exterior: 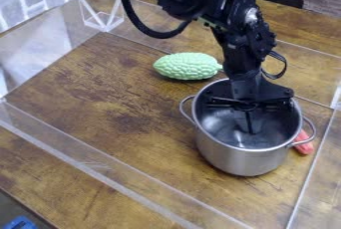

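A steel pot (240,157) with two side handles stands on the wooden table at the right. The black arm reaches down into it from above, and its gripper (250,123) is inside the pot, low and near the middle. The fingers are dark against the dark interior, so what lies between them cannot be made out. A green bumpy vegetable (186,66) lies behind and left of the pot. A red object (304,145) lies partly hidden at the pot's right side.
Clear plastic walls border the wooden table (94,114). The left and middle of the table are clear. A blue object (19,223) is at the bottom left corner.
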